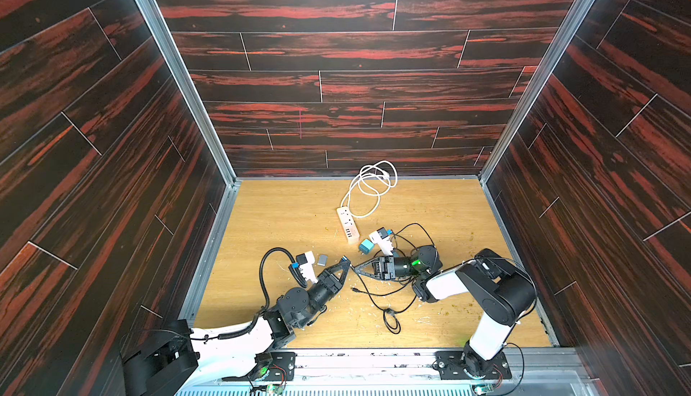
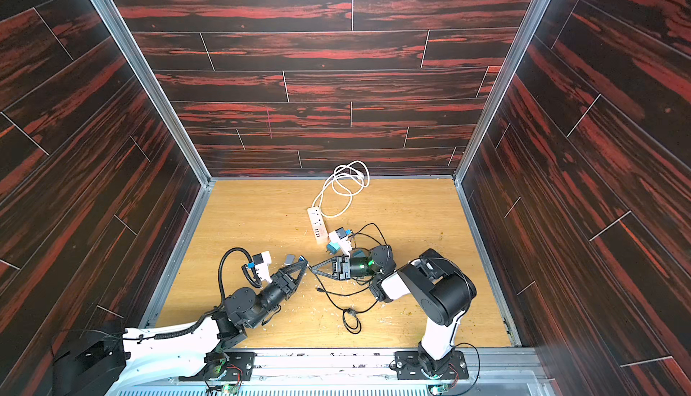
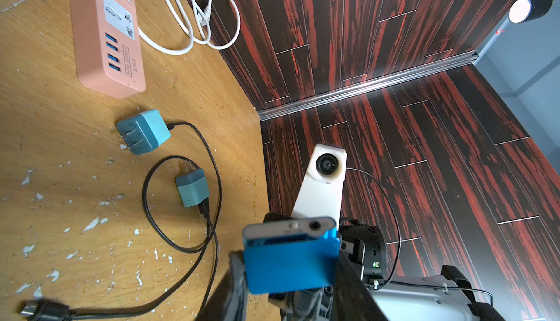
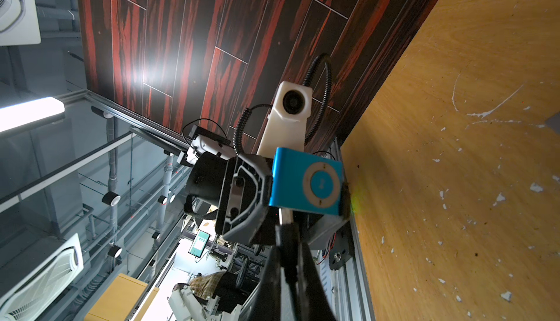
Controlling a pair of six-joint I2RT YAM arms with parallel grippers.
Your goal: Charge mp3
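Note:
My left gripper (image 1: 346, 260) is shut on the small blue mp3 player (image 4: 312, 182), holding it above the table. Its control ring faces my right wrist camera. In the left wrist view a round dark hole shows in the player's silver edge (image 3: 290, 227). A black plug (image 4: 286, 240) has its silver tip at the player's lower edge in the right wrist view; how far in it sits cannot be told. The right gripper's blurred fingers (image 4: 267, 297) stand close round the plug and cable, and their grip is unclear. My right gripper (image 1: 357, 268) faces the left one, very near.
A pink power strip (image 3: 108, 41) lies behind, with its white cord (image 1: 374, 187) coiled. Two teal chargers (image 3: 143, 131) with black cables (image 3: 169, 240) lie on the table. A loose cable end (image 3: 45, 309) is nearer. The left table area is mostly clear.

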